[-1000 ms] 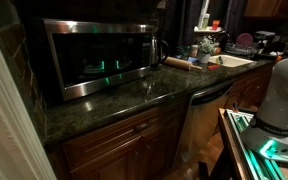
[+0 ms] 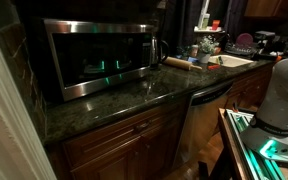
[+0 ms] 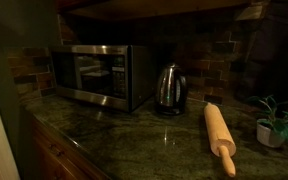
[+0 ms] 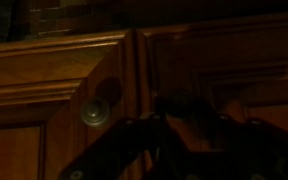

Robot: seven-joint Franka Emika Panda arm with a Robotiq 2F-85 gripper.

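Observation:
Two dark wooden cabinet doors fill most of the wrist view, a left door and a right door, meeting at a vertical seam. On the left door a round metal knob stands free. My gripper is a dark shape against the right door, just across the seam, at about the same height as that knob. It is shut around the spot mirroring the left knob, and the right door's knob is hidden there. The doors look closed. Neither exterior view shows the gripper clearly.
On the dark stone counter stand a microwave, a kettle, a wooden rolling pin and a potted plant. A sink lies farther along. Bare counter lies before the microwave.

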